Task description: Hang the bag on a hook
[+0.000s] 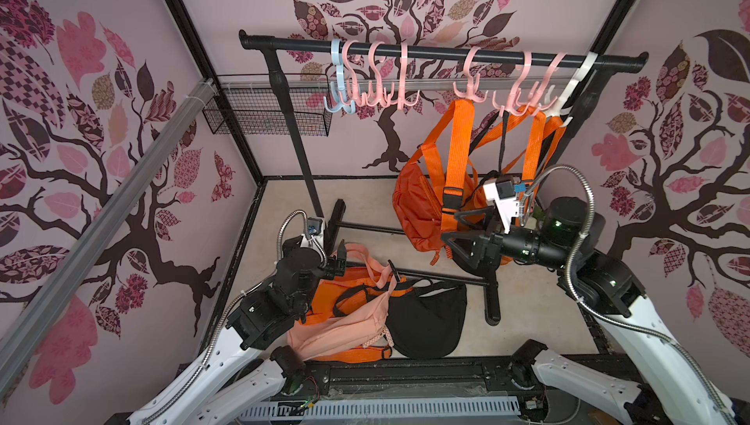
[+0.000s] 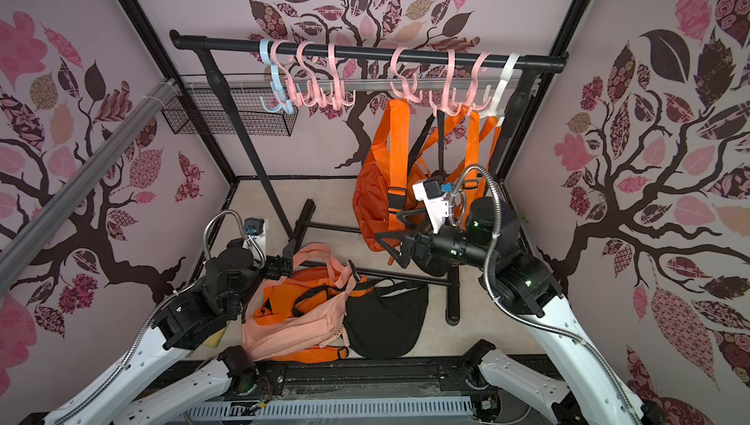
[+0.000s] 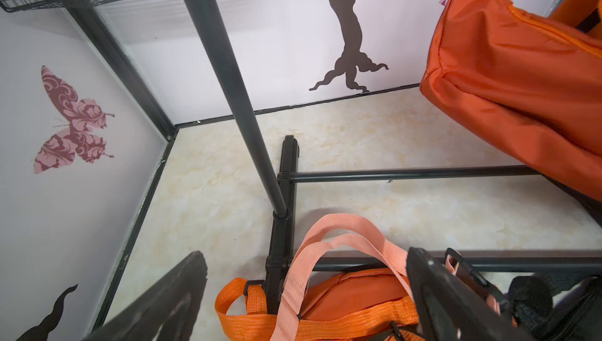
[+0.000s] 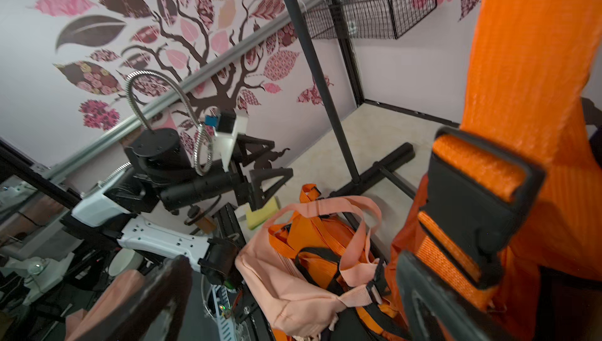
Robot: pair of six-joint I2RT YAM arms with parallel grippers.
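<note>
Orange bags (image 1: 418, 206) hang by straps from pink hooks (image 1: 514, 97) on the rack's rail (image 1: 289, 43), at the right. Below lie a pink bag (image 2: 289, 323), orange straps and a black bag (image 2: 386, 323). My left gripper (image 1: 332, 257) is open low over the pink bag, whose loop shows between and beyond its fingers in the left wrist view. My right gripper (image 2: 394, 237) is open beside the hanging orange bags; an orange strap with black buckle (image 4: 470, 209) is close in front of its fingers.
A wire basket (image 1: 265, 120) is fixed at the back left. Several empty hooks (image 2: 304, 89) hang on the left of the rail. Floor (image 3: 156, 203) is bare at the left rear, beside the rack's legs.
</note>
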